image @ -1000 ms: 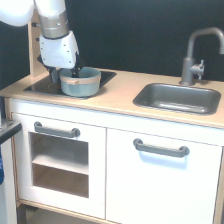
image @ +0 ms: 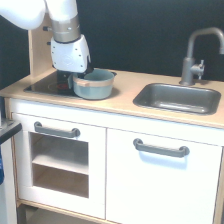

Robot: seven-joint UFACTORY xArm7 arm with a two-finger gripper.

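A grey-blue pot (image: 96,88) sits at the right part of the black cooktop (image: 48,86), by the wooden counter. My gripper (image: 77,79) reaches down from the upper left, with its dark fingers at the pot's left rim. The fingertips are small and dark against the pot and cooktop, so whether they grip the rim or only touch it does not show. Whether the pot rests on the surface or is slightly raised is also unclear.
A steel sink (image: 178,98) with a tall grey faucet (image: 190,62) lies to the right. Bare wooden counter (image: 125,92) separates it from the pot. Below are an open-fronted oven compartment (image: 60,155) and a white cabinet door (image: 155,180).
The pot has shifted right, towards the counter between cooktop and sink. My gripper has moved right along with it, staying at its left side.
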